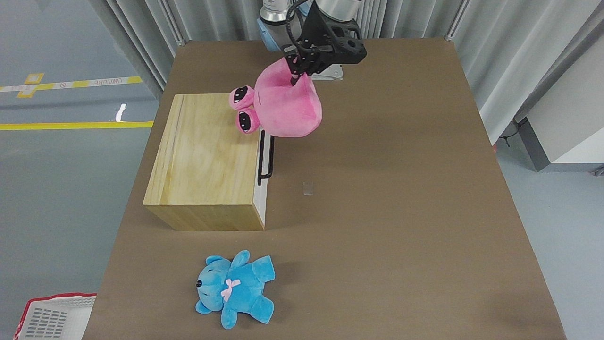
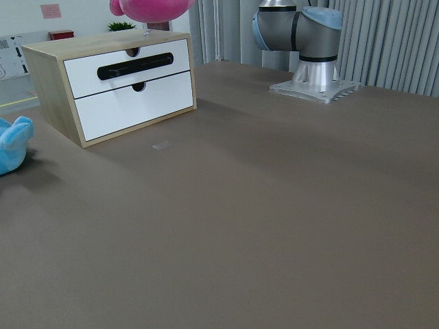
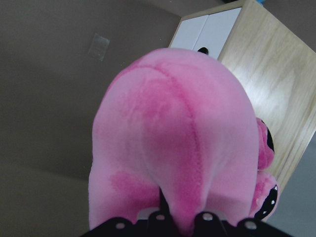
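Note:
A pink plush with two big dark eyes (image 1: 286, 105) hangs from my gripper (image 1: 294, 78), which is shut on its fabric, raised beside the top right corner of the wooden drawer cabinet (image 1: 201, 150). In the left view the plush (image 2: 154, 7) shows only partly, above the cabinet's top. In the wrist view it (image 3: 170, 133) fills the middle, over the gripper's fingertips, with the cabinet top (image 3: 274, 69) behind it. Both white drawer fronts (image 2: 134, 102) are closed.
A blue teddy bear (image 1: 243, 289) lies on the table (image 1: 407, 226) below the cabinet. A white basket with red rim (image 1: 56, 317) is on the floor at lower left. The table's right side is clear. The arm's base (image 2: 315, 86) stands at the back.

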